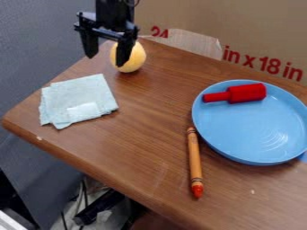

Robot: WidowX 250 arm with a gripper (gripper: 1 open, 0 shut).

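The black gripper (104,49) is high at the upper left, its two fingers spread open over the far-left part of the table, partly in front of a round yellow object (132,56). A folded light blue cloth (74,101) lies on the left of the table. A blue plate (249,133) on the right holds a red cylindrical object (243,92) near its back rim. An orange crayon-like stick (195,163) with a red tip lies left of the plate toward the front.
The wooden table (132,153) is clear in the middle and front left. A cardboard box (240,31) stands along the back. The table's left edge drops to the floor, where dark items lie.
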